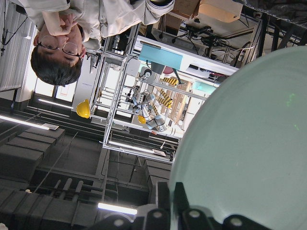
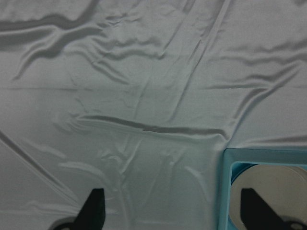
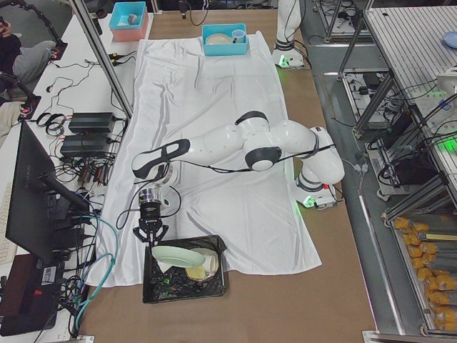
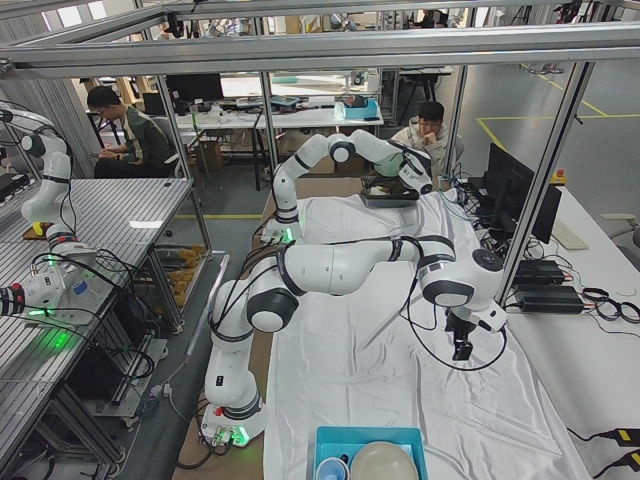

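A pale green plate [image 3: 178, 256] [image 1: 244, 134] is clamped at its rim in my left gripper [image 3: 151, 236], tilted above a black bin [image 3: 156, 290] lined with dark plastic, which holds cream and yellow items. In the right wrist view my right gripper stands open over the white cloth [image 2: 144, 86], beside a blue container [image 2: 225, 182] with a beige plate [image 2: 266, 189] in it.
The blue container [image 4: 370, 435] also holds a light cup [image 4: 332, 470]. The middle of the cloth is mostly clear. A monitor [image 3: 28, 207] and cables line one side, and a metal frame [image 4: 320, 50] crosses above.
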